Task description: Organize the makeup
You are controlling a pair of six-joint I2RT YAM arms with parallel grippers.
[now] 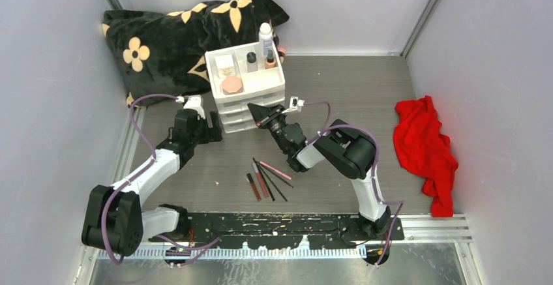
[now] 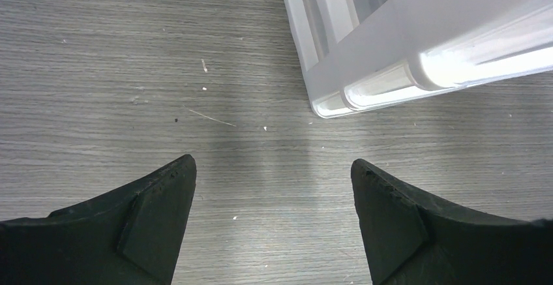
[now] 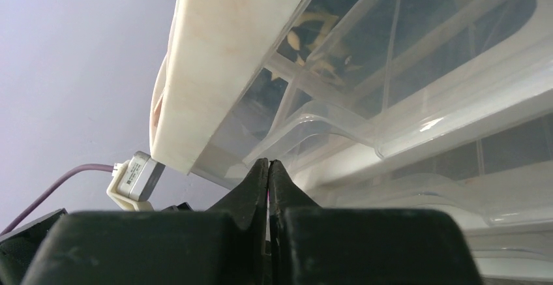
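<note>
A white makeup organizer [image 1: 228,112] with clear drawers stands at the back. In its top tray sit a square compact [image 1: 225,63], a pinkish round compact [image 1: 232,85], a dark-capped bottle [image 1: 252,58], a foundation bottle [image 1: 270,62] and a tall white bottle [image 1: 265,36]. Several pencils and lip tubes [image 1: 263,179] lie on the table in front. My right gripper is shut, its tips close to the drawer fronts [image 3: 339,135]; whether they touch, I cannot tell. Beside the organizer's left front corner [image 2: 326,105], my left gripper is open over bare table.
A dark pillow with pale flowers [image 1: 135,55] lies behind and left of the organizer. Far right is a red cloth [image 1: 424,151]. Between organizer and cloth, the grey table [image 1: 352,89] is largely clear.
</note>
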